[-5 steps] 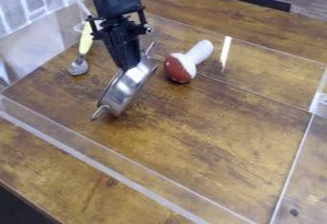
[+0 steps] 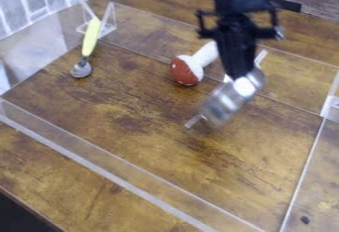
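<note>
The black gripper (image 2: 239, 58) is blurred at the upper right of the wooden tray area, over a silver metal pan or lid (image 2: 232, 99) held tilted beneath it, its wire handle sticking out at lower left. The fingertips are hidden, and how they grip the metal piece is unclear. Just left of the gripper lies a toy mushroom (image 2: 188, 69) with red-brown cap and white stem. A yellow-handled scoop (image 2: 89, 40) rests at the upper left.
Clear acrylic walls (image 2: 119, 185) edge the wooden surface (image 2: 119, 127). A clear acrylic rack stands at the top left. The front and left middle of the surface are clear.
The gripper and the silver piece have moved right across the surface, from left of the mushroom to its right. The mushroom and scoop look unmoved.
</note>
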